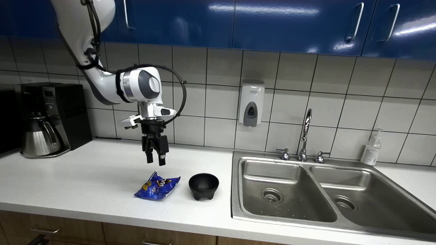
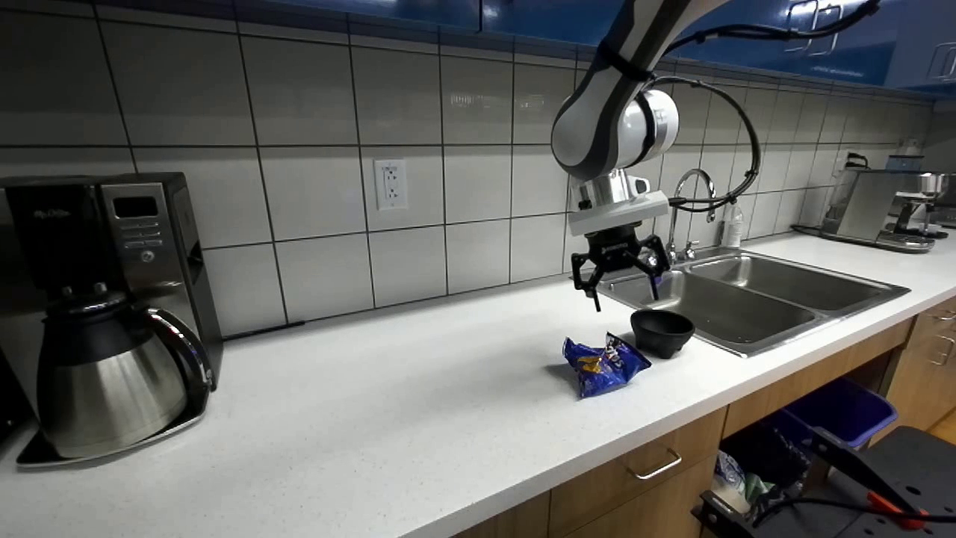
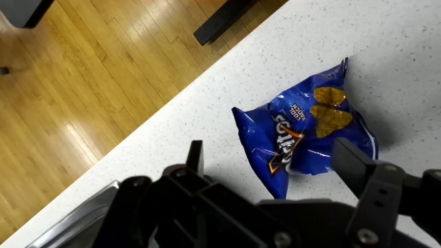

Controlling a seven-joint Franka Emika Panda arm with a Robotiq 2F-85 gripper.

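Note:
A blue chip bag [image 1: 157, 187] lies on the white counter in exterior view 1. Right beside it stands a small black bowl [image 1: 204, 185], which looks empty. Above and behind the bag hangs my gripper [image 1: 156, 160], pointing down with its fingers apart and nothing between them. In the wrist view the same bag [image 3: 306, 128] lies below and ahead of the open fingers; the right finger [image 3: 351, 165] overlaps its lower edge in the picture. Exterior view 2 shows the gripper [image 2: 627, 300] clear of both the bag [image 2: 602, 366] and the bowl [image 2: 663, 332].
A double steel sink [image 1: 286, 192] with a faucet [image 1: 305, 134] is to the right of the bowl. At the far left stands a coffee maker [image 2: 116, 314]. Between it and the bag the counter [image 2: 376, 385] is bare. Blue cabinets [image 1: 175, 24] hang overhead.

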